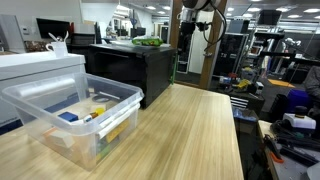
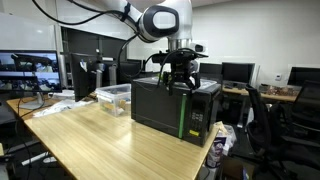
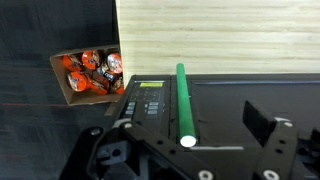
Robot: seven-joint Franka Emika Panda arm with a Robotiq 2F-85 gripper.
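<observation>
A black microwave (image 2: 155, 105) stands on the wooden table, with a bright green strip (image 2: 182, 117) running upright down its front, likely the door handle. Above that front, pointing down, is my gripper (image 2: 180, 80). From the wrist, the green strip (image 3: 184, 105) lies in the gap between my spread fingers, clear of both. The gripper is open and holds nothing. In the first exterior view, the gripper (image 1: 187, 36) shows small and dark by the microwave's far end (image 1: 155, 72).
On the table (image 1: 190, 130) sits a clear plastic bin (image 1: 75, 120) with small items inside. Green stuff (image 1: 148, 41) rests on top of the microwave. A cardboard box (image 3: 65, 88) of orange-wrapped items is beside the microwave's keypad side. Much of the tabletop is bare.
</observation>
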